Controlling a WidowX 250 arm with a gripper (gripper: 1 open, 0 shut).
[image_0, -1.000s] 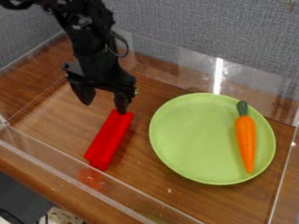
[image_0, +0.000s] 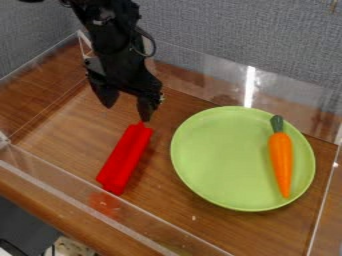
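Observation:
My black gripper (image_0: 127, 100) hangs open over the left part of the wooden surface, just above the far end of a red bar (image_0: 124, 158), with nothing visible between its fingers. The red bar lies at a slant on the wood. To the right, a green plate (image_0: 214, 160) holds an orange carrot (image_0: 282, 162) with a green top, lying lengthwise on its right side.
Clear plastic edging (image_0: 51, 176) runs along the near side, and more stands along the back before grey padded walls (image_0: 254, 35). The wood left of the red bar is bare.
The arm and gripper have shifted very slightly around the same spot above the red bar. The bar, plate and carrot are unmoved.

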